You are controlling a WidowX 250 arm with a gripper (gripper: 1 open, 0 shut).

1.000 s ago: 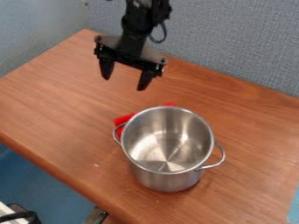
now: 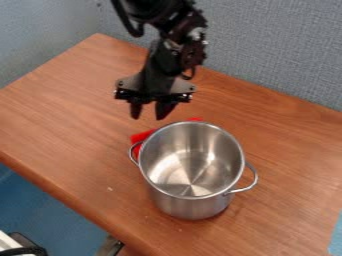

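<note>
A black gripper (image 2: 148,108) hangs over the middle of the wooden table (image 2: 67,120), its two fingers apart with nothing visible between them. It is above and behind a stainless steel pot (image 2: 191,189) with two handles, at the front right. A red object (image 2: 139,138) lies behind and left of the pot, mostly hidden by it.
The table's left and back parts are clear, as is the area right of the pot. Grey padded walls stand at the back and left. A cable and some hardware show off the table at the bottom left corner.
The gripper has moved lower in the view, toward the pot, and its fingers appear closer together than a second ago. The pot and red object look unmoved.
</note>
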